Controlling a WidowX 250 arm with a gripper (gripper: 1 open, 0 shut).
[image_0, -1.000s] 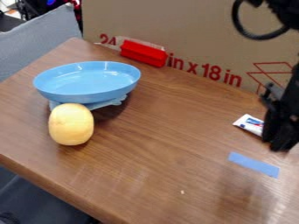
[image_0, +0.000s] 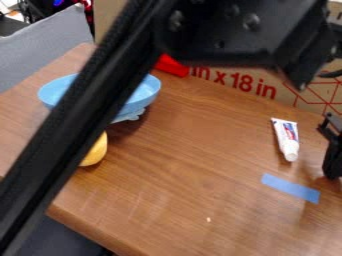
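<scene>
My gripper (image_0: 331, 150) is at the right edge of the camera view, low over the table and partly out of frame; whether its fingers are open or shut is unclear. Just left of it lies a white toothpaste tube (image_0: 286, 140), pointing toward the front. A strip of blue tape (image_0: 290, 188) is stuck below it. At the left, a blue dish (image_0: 138, 97) and a yellow rounded object (image_0: 95, 152) are mostly hidden behind my dark arm, which crosses the view diagonally.
A cardboard box (image_0: 275, 85) stands along the back, with a red object (image_0: 171, 64) before it. The middle of the wooden table (image_0: 187, 170) is clear. Its front left edge drops to a dark area.
The toothpaste tube has turned from slanting sideways to pointing frontward and shifted slightly left. The arm now crosses more of the left and top, hiding much of the dish and yellow object.
</scene>
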